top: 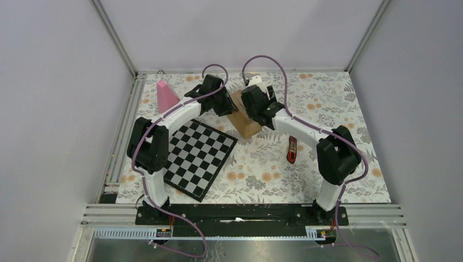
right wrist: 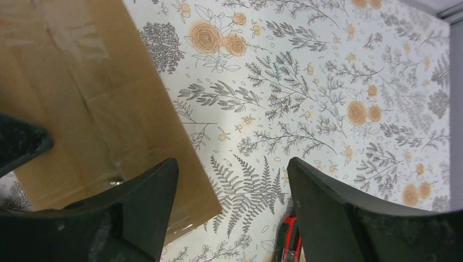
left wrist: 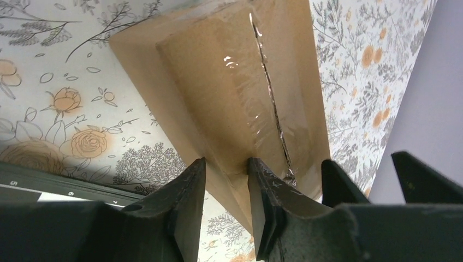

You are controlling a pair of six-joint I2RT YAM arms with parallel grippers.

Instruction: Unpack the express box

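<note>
A brown cardboard box (top: 245, 125) with clear tape lies mid-table under both grippers; the left wrist view shows a dark slit along the tape on its top (left wrist: 229, 82). My left gripper is part open, its fingertips down at the box's left side, one against the cardboard. My right gripper is part open at the box's right side, with bare tablecloth showing between its fingers. Whether the left fingers grip any cardboard is unclear.
A red box cutter (top: 292, 150) lies right of the box. A checkerboard (top: 199, 158) fills the near left, and a pink object (top: 165, 95) stands at the back left. The right side of the table is mostly clear.
</note>
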